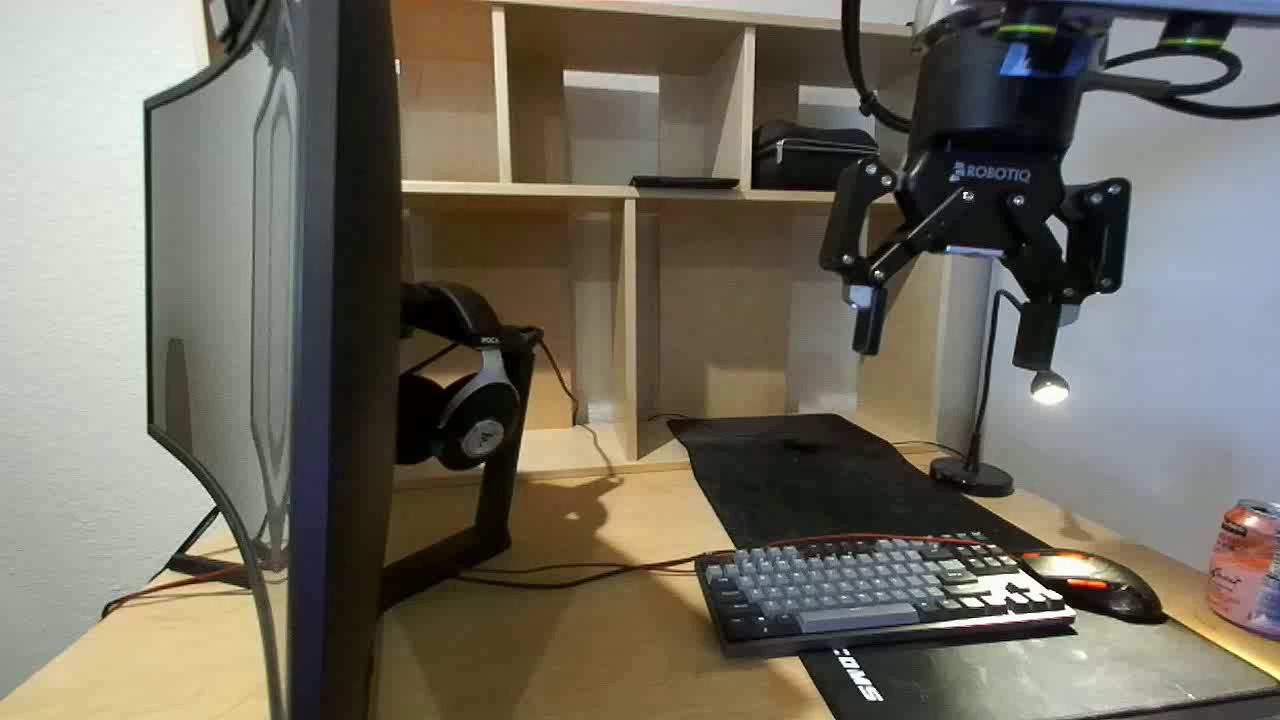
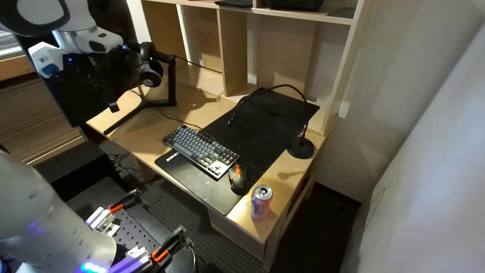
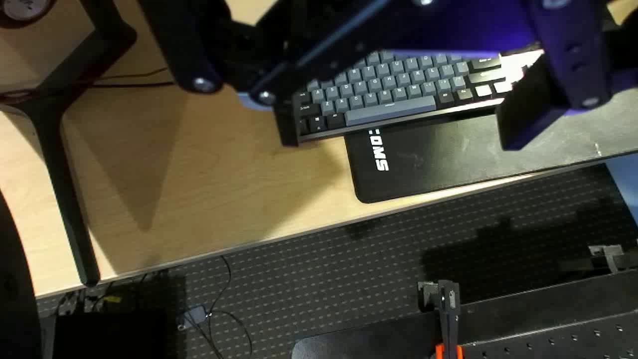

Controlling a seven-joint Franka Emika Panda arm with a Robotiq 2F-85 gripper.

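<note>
My gripper [image 1: 950, 342] hangs high over the desk, pointing down, its two fingers spread wide apart. Nothing is between them. From the wrist, the open gripper frames the keyboard [image 3: 389, 89], which lies well below it. In exterior view 1 the grey and black keyboard [image 1: 876, 588] rests on a long black desk mat [image 1: 816, 480]. A black mouse with orange marks [image 1: 1094, 581] lies at the keyboard's right end. The pink drink can [image 2: 261, 202] stands upright near the desk corner, beside the mat. A small black desk lamp [image 2: 301, 146] stands further back.
A large monitor [image 1: 348, 360] rises at the left, with headphones [image 1: 468, 420] hanging behind it. Wooden shelves [image 1: 630, 300] back the desk. Bare desk surface [image 1: 540, 648] lies between monitor and keyboard. A cable [image 1: 576, 576] runs across it.
</note>
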